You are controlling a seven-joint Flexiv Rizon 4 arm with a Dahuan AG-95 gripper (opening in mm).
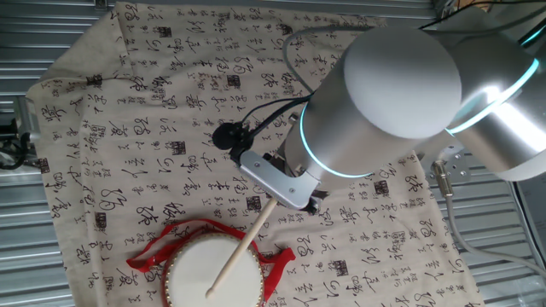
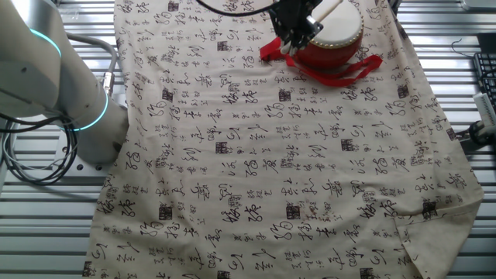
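Note:
A wooden drumstick (image 1: pixel 241 248) slants down and left from my gripper (image 1: pixel 275 196), which is shut on its upper end. In exterior view 1 the stick's rounded tip lies over the pale head of a red drum (image 1: pixel 194 271); whether it touches the skin I cannot tell. The lower edge of that view cuts off part of the drum. Exterior view 2 has the drum (image 2: pixel 329 54) at the top, with the dark gripper (image 2: pixel 297 35) just left of it and part of the stick (image 2: pixel 328 9) over its head. The fingertips are small and partly hidden there.
Red ribbon (image 2: pixel 349 75) trails around the drum onto a cream cloth (image 2: pixel 256 155) printed with dark characters. Most of the cloth is bare. A cable (image 1: pixel 294 64) loops beside the arm, and a black device (image 2: pixel 484 77) stands at the far right edge.

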